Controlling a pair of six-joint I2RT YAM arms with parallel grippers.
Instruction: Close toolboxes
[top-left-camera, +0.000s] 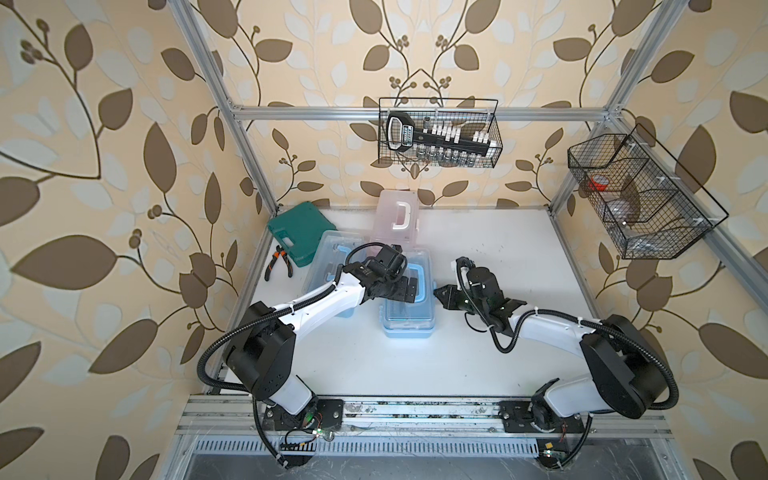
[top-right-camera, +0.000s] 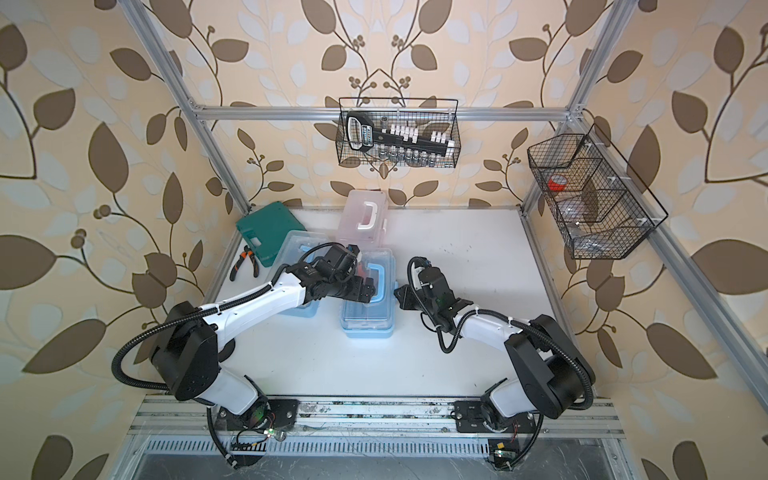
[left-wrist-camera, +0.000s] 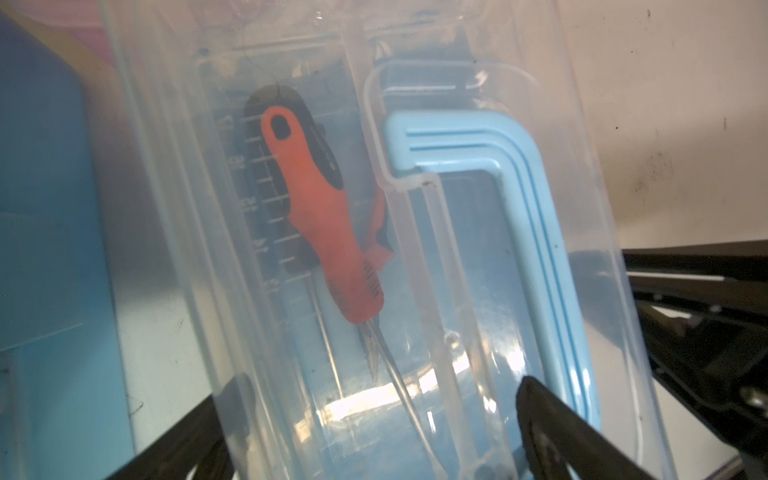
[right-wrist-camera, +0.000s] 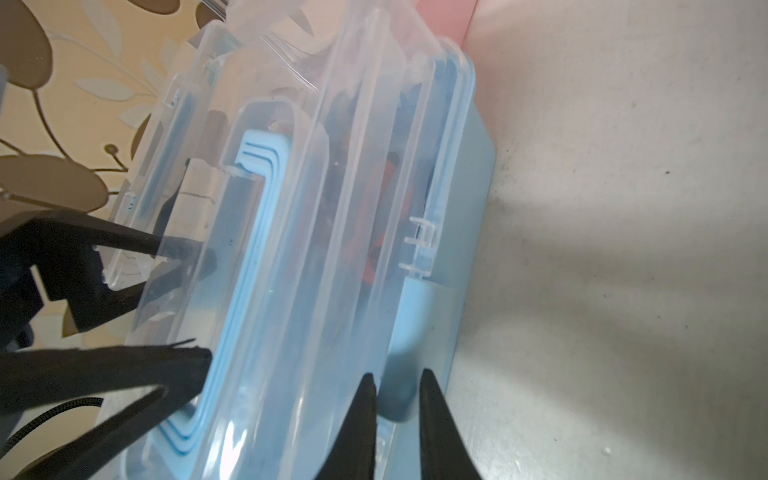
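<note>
A blue toolbox (top-left-camera: 406, 318) with a clear lid stands mid-table, screwdrivers (left-wrist-camera: 320, 232) showing through it. My left gripper is open over the lid, fingers low on either side of its middle. My right gripper is at the toolbox's side, shut on a blue latch (right-wrist-camera: 416, 336) below the lid's edge. A second, wider blue toolbox (top-left-camera: 320, 268) lies to the left, partly under the left arm. A pink case (top-left-camera: 388, 212) and a green case (top-left-camera: 292, 228) lie behind.
Pliers (top-left-camera: 277, 261) lie at the left edge. Wire baskets (top-left-camera: 440, 136) hang on the back and right walls. The table's right side (top-left-camera: 528, 248) is clear.
</note>
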